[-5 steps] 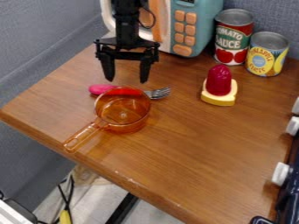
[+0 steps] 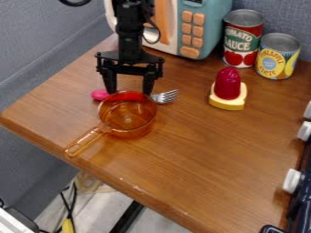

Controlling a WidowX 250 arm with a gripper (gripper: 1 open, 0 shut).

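Note:
My black gripper (image 2: 129, 80) hangs over the back-left part of the table, its fingers spread open above a pink-handled fork (image 2: 163, 96) with a silver head. An orange translucent pan (image 2: 126, 119) with a handle toward the front left lies just in front of the gripper, partly over the fork. Whether anything red lies between the fingers is hard to tell.
A red object on a yellow base (image 2: 227, 102) stands right of centre. Behind are two cans (image 2: 278, 56) and a teal toy microwave (image 2: 195, 27). A dark appliance (image 2: 297, 191) lines the right edge. The table's front is clear.
My gripper has moved down toward the fork and pan. The red piece that showed across the pan's back rim is still in sight.

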